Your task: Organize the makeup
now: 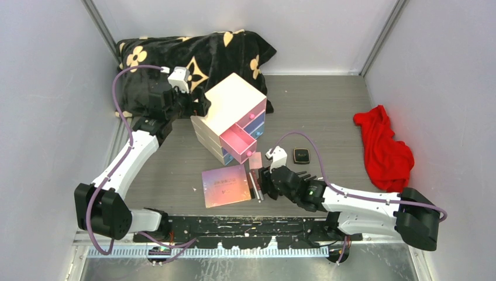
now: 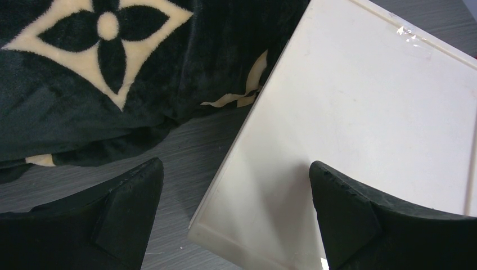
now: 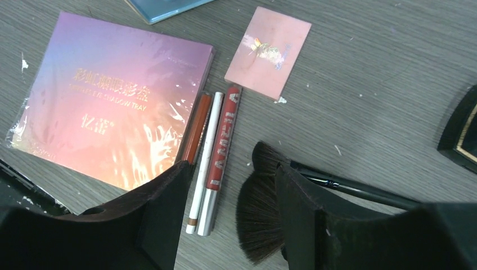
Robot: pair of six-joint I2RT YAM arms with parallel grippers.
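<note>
My left gripper stands open over the corner of the cream drawer cabinet point(image 1: 228, 99). A pink drawer point(image 1: 237, 140) is pulled out, empty. My right gripper hangs low with fingers apart, above two slim pencils, the white one point(image 3: 208, 152) and the red-silver one point(image 3: 222, 154). Left of these lie a brown pencil point(image 3: 198, 126) and a pastel eyeshadow palette point(image 3: 112, 95). A pink square item point(image 3: 267, 50) is above them, and black brushes point(image 3: 360, 191) lie to the right.
A black compact point(image 1: 301, 156) sits right of the cabinet. A red cloth point(image 1: 380, 152) lies at the right, a patterned black blanket point(image 1: 169, 52) along the back. The floor at the back right is clear.
</note>
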